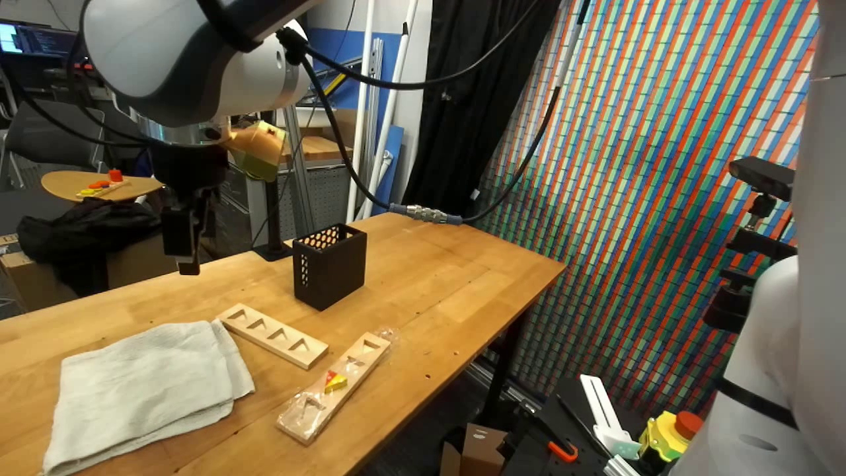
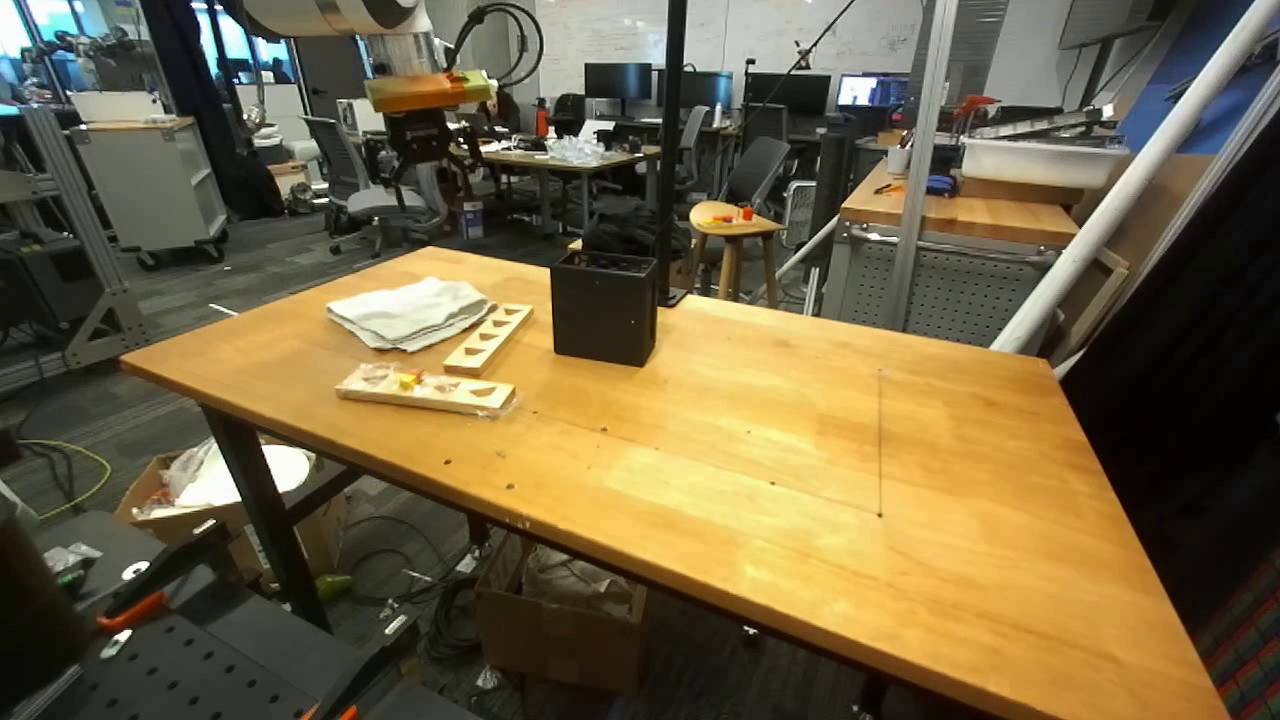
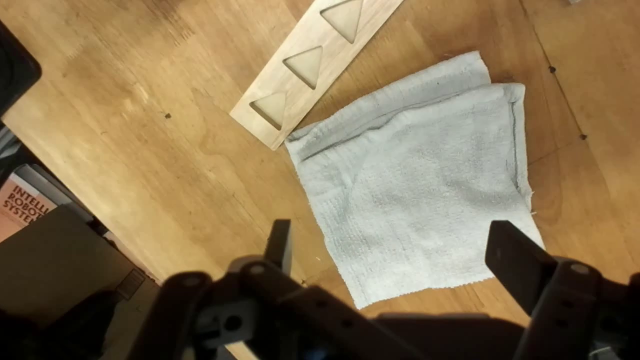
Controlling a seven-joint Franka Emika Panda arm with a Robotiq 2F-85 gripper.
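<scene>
A pale grey folded cloth [image 3: 420, 180] lies flat on the wooden table, its layers slightly offset along one edge. My gripper is open above it, the fingers [image 3: 520, 264] wide apart with only air between them. Beside the cloth, one end close to it, rests a wooden strip [image 1: 273, 336] with triangular recesses. A second strip [image 1: 337, 389], in clear plastic wrap with small red and yellow pieces, lies nearer the table's front edge. From the side, the gripper [image 1: 188, 266] hangs well above the tabletop, touching nothing.
A black open-topped box [image 1: 331, 266] with perforated sides stands past the strips, close to a dark upright post [image 2: 671, 156]. The long stretch of table [image 2: 840, 444] beyond the box is bare. A cable loops from the arm.
</scene>
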